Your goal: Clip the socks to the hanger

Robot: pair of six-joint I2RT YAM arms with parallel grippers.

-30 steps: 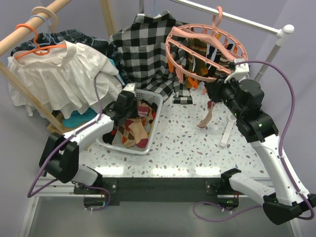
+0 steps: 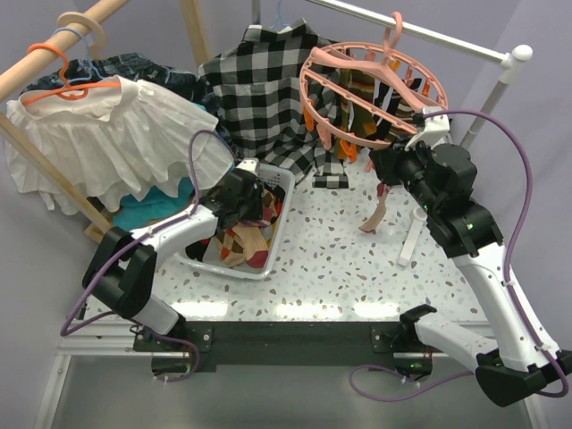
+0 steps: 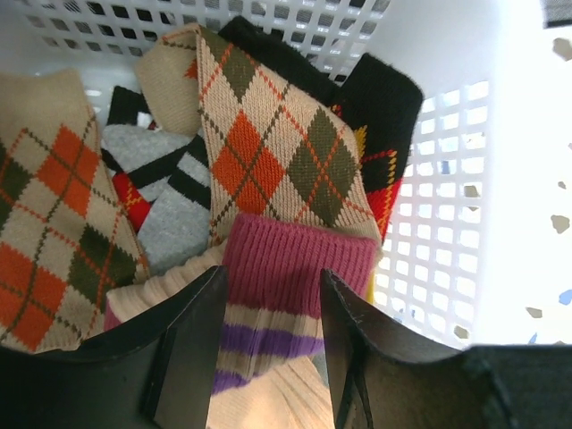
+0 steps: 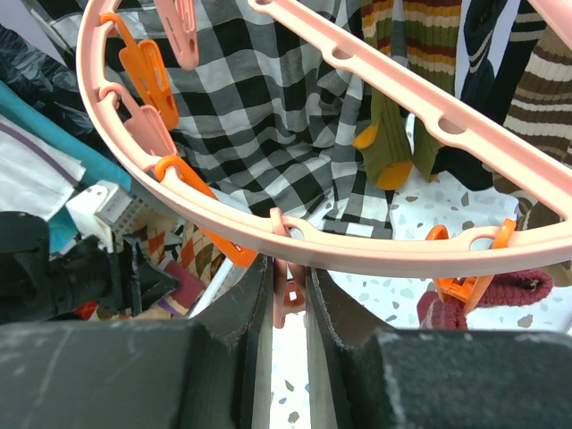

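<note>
Socks of several patterns lie in the white basket (image 2: 281, 234). My left gripper is open over a maroon and purple sock (image 3: 295, 259), whose cuff shows between and beyond its fingertips. An argyle sock (image 3: 273, 152) lies just past it. The pink round hanger (image 2: 347, 136) hangs from the rail with socks clipped to it. At its rim, my right gripper is shut on a pink clip (image 4: 289, 290). Right of that clip, an orange clip (image 4: 469, 277) holds a maroon sock (image 4: 483, 299). In the top view the right fingertips are hidden against the rim.
Free orange clips (image 4: 149, 80) and pink clips hang along the hanger's left rim. White clothes (image 2: 116, 134) hang close over the left arm. A checked shirt (image 2: 264, 80) hangs behind the basket. Speckled table (image 2: 322, 259) between the arms is clear.
My left gripper has moved right and down in the top view, farther over the basket's socks. The white clothes beside that arm have shifted. The right arm holds still; the hanging sock sways slightly.
</note>
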